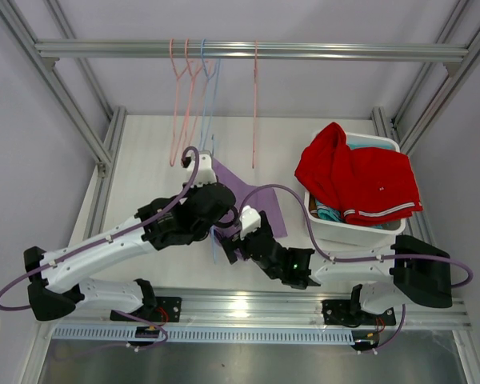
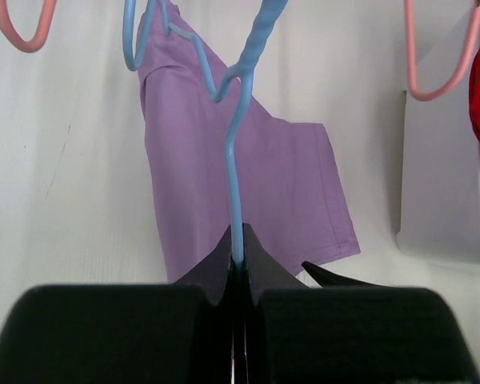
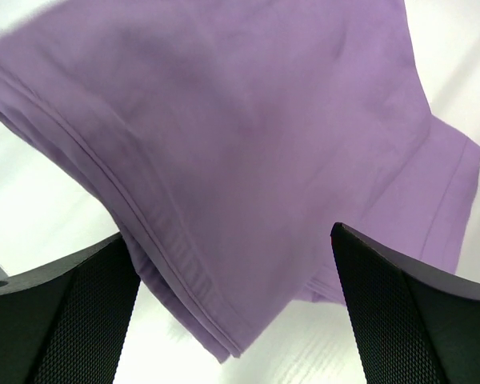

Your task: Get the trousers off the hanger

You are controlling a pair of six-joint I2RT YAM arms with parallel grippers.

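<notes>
Purple trousers (image 1: 264, 212) lie below the hangers, behind a blue hanger (image 2: 198, 56) in the left wrist view, with one part lying flat. My left gripper is shut on that blue hanger's wire, which runs down into its fingertips. My right gripper is open over the purple trousers (image 3: 240, 136), whose folded edge runs down between its fingers. In the top view both arms meet near the centre, hiding part of the trousers.
Pink hangers (image 1: 175, 112), one of them alone, hang from the metal rail (image 1: 320, 50). A white bin (image 1: 344, 232) with red clothing (image 1: 368, 180) and other cloth stands at the right. The left floor is clear.
</notes>
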